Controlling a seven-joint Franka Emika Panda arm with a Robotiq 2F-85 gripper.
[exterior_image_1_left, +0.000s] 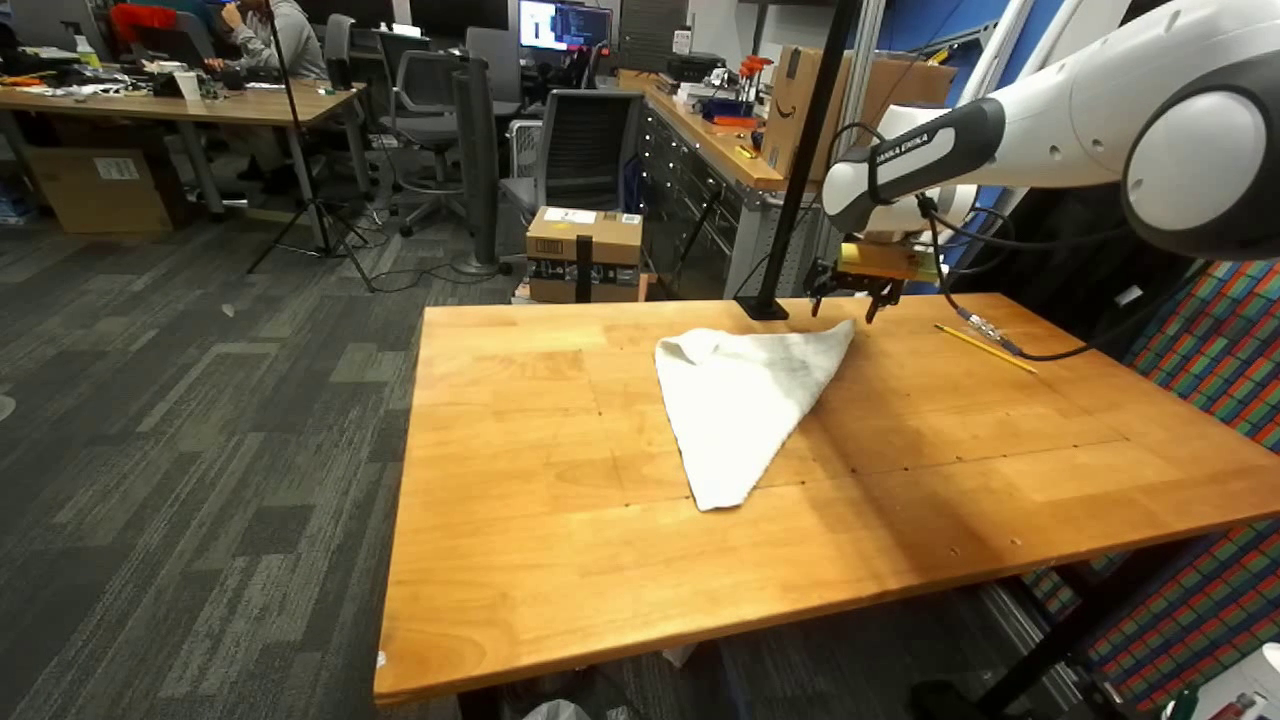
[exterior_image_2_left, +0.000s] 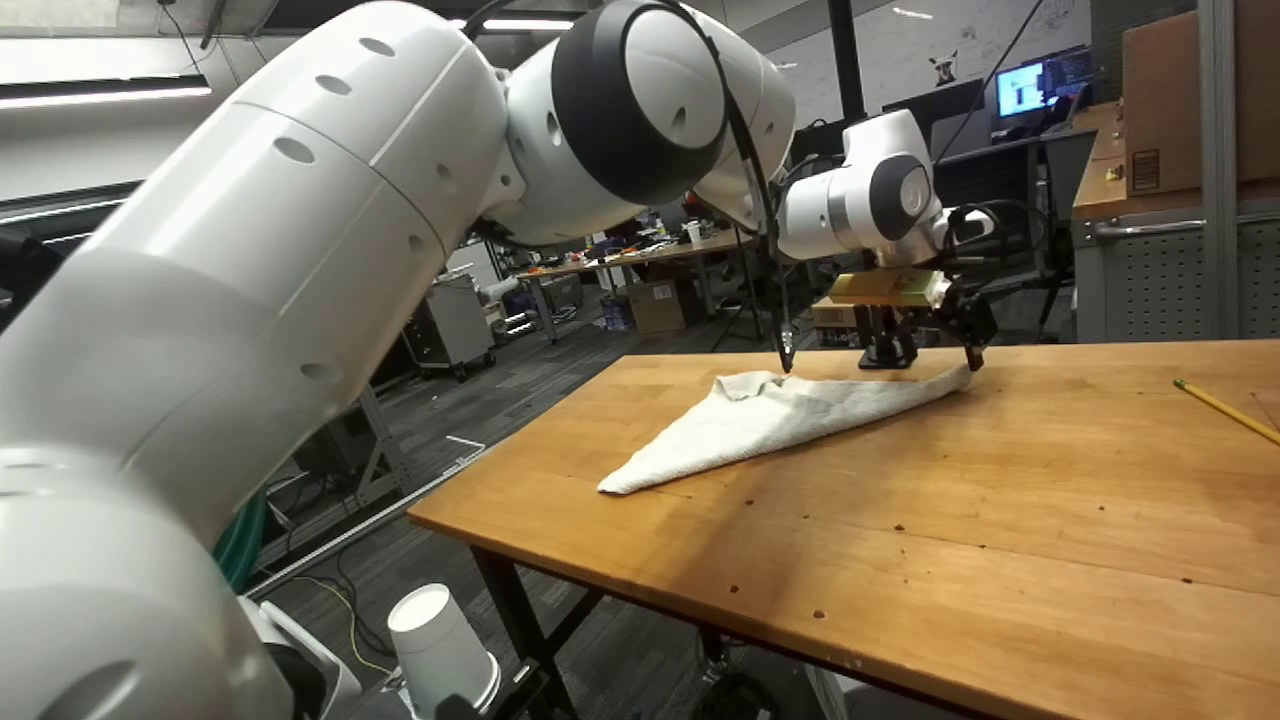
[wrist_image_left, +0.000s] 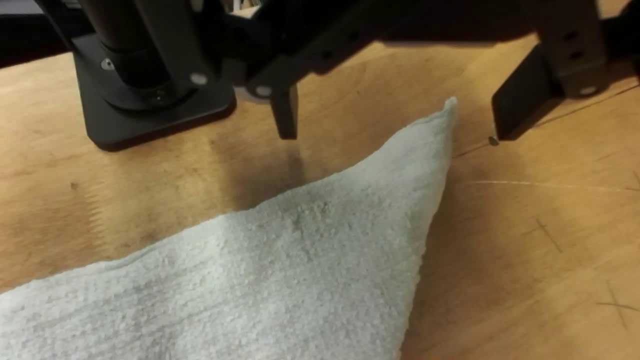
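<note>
A white cloth (exterior_image_1_left: 740, 402), folded into a rough triangle, lies on the wooden table (exterior_image_1_left: 516, 528). One narrow corner points toward the table's front edge, while another reaches toward the back right, close under the gripper (exterior_image_1_left: 843, 312). In the wrist view that corner of the cloth (wrist_image_left: 429, 135) shows below and between the two spread fingertips of my gripper. The fingers stand open with bare table visible between them, and nothing is held. From the second exterior view, the gripper (exterior_image_2_left: 882, 360) hangs just above or behind the cloth (exterior_image_2_left: 768, 420); whether it touches cannot be told.
A black post with a square base (wrist_image_left: 156, 120) stands at the table's back edge, close to the gripper's left side. To the right lies a yellow pencil (exterior_image_1_left: 986, 349). The table's front and left areas are clear.
</note>
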